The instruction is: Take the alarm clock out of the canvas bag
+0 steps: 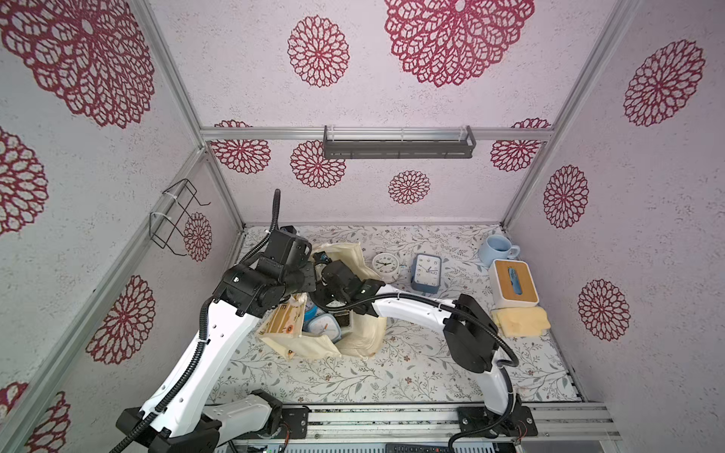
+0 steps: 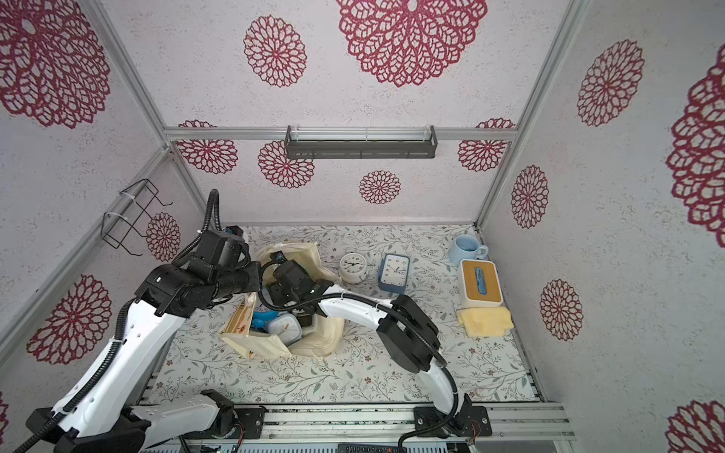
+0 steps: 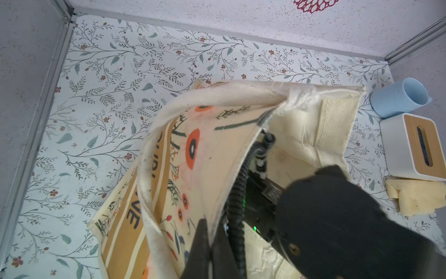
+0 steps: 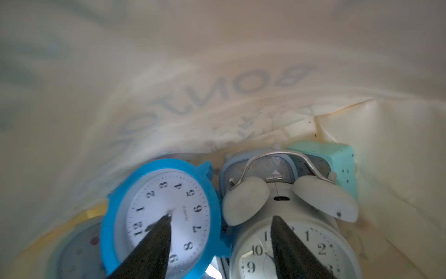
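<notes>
The cream canvas bag (image 1: pixel 362 332) lies open at the left of the table. In the left wrist view my left gripper is shut on the bag's edge (image 3: pixel 232 172), raising the printed side. My right gripper is inside the bag, fingers parted with nothing held, above a blue round clock (image 4: pixel 162 209) and a white twin-bell alarm clock (image 4: pixel 288 232). A grey-blue clock (image 4: pixel 255 162) and a mint one (image 4: pixel 343 167) sit behind them.
Outside the bag stand a white round clock (image 2: pixel 352 268) and a blue square clock (image 2: pixel 393 272). A mug (image 2: pixel 466 250), a tissue box (image 2: pixel 479 285) and a yellow cloth (image 2: pixel 485 321) line the right side. The front right table is clear.
</notes>
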